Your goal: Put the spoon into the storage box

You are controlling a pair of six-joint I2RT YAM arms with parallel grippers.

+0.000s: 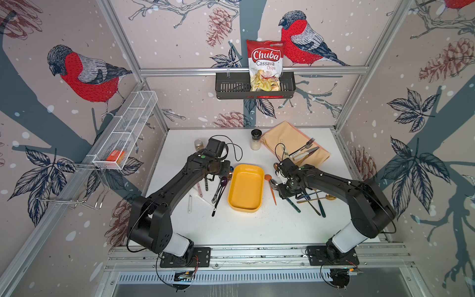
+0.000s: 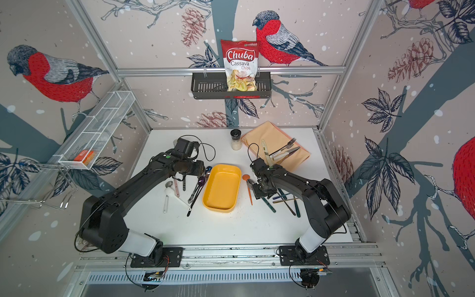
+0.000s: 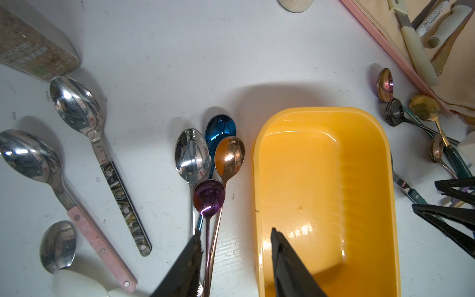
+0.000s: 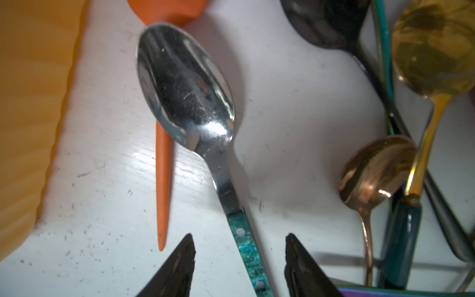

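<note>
The storage box, a yellow-orange tray (image 1: 246,188), stands empty at mid-table. My right gripper is open over a steel spoon (image 4: 185,86) with a teal handle; the handle runs through the gap between its fingers in the right wrist view, with no grip on it. That spoon's bowl lies over an orange spoon (image 4: 163,188). My left gripper is held with its fingers apart, above the box's left edge and a cluster of spoons: steel (image 3: 192,153), blue (image 3: 220,129), copper (image 3: 229,156) and purple (image 3: 208,198). Nothing is held there.
Farther left lie spoons with pink (image 3: 101,247) and dark patterned (image 3: 123,203) handles. More utensils, including a gold spoon (image 4: 435,49), crowd the right. A cloth with cutlery (image 1: 282,133) and a pepper grinder (image 1: 255,140) are at the back. The front table strip is clear.
</note>
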